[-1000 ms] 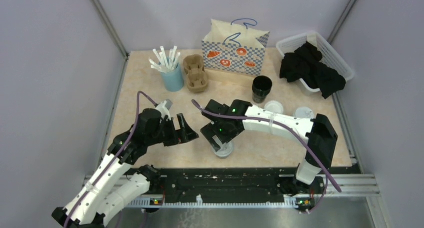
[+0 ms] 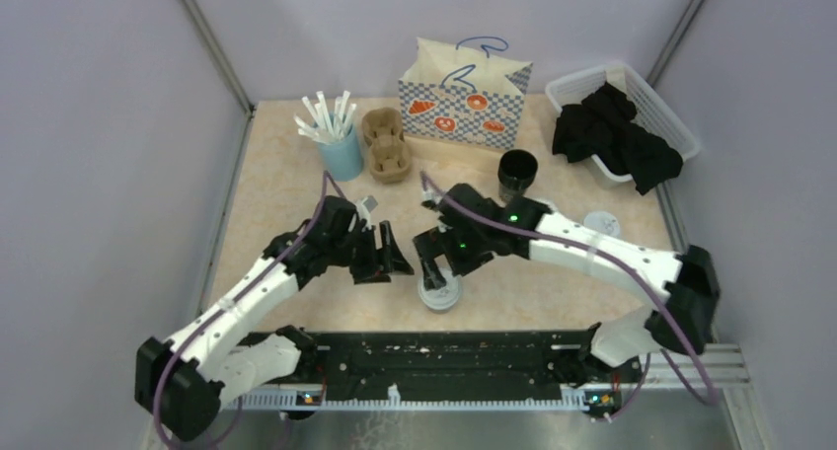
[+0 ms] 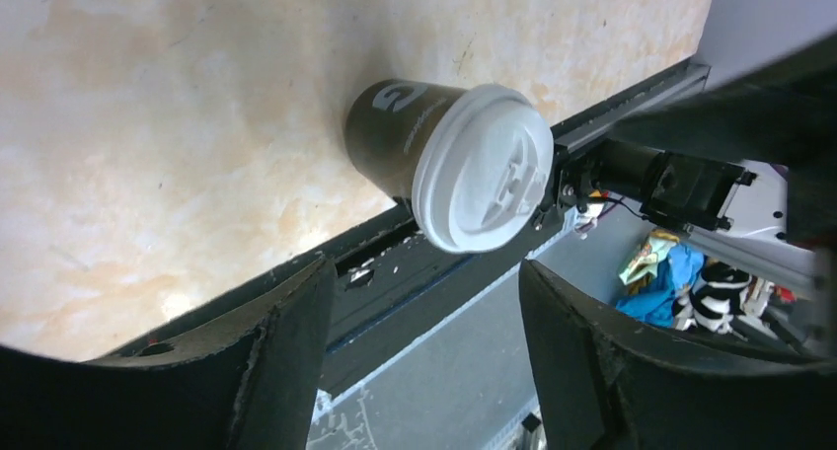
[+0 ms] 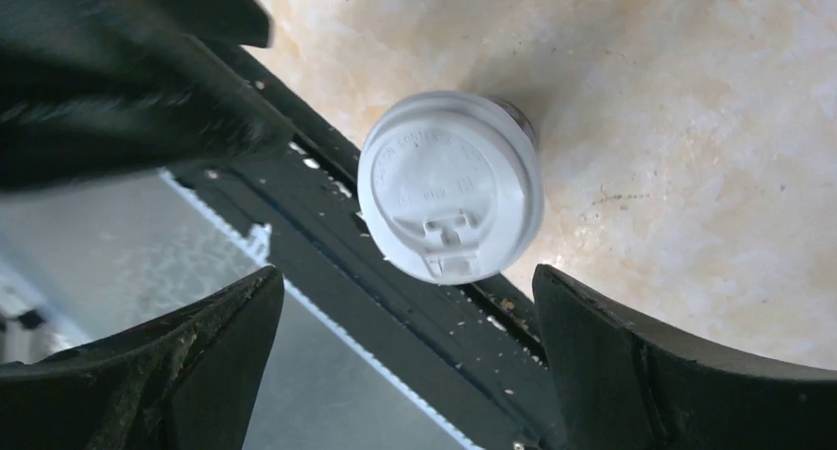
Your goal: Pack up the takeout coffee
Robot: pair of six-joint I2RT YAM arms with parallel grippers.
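A dark paper coffee cup (image 3: 395, 139) with a white lid (image 4: 444, 193) stands upright at the table's front edge. In the top view the lid (image 2: 440, 292) shows just below my right gripper (image 2: 434, 262), which is open over the cup without holding it. My left gripper (image 2: 400, 258) is left of the cup, its fingers apart and nothing between them. Farther back stand a brown cardboard cup carrier (image 2: 388, 154), a patterned paper bag (image 2: 464, 100) and a black cup (image 2: 516, 174) without a lid.
White straws fill a blue holder (image 2: 342, 157) at the back left. A white basket (image 2: 651, 110) with black cloth stands at the back right. One loose white lid (image 2: 601, 223) lies on the right of the table; another is mostly behind the right arm. The left middle is clear.
My left gripper has moved right, toward the cup. The right arm has swung rightward and its gripper has shifted slightly right. The cup stays in place.
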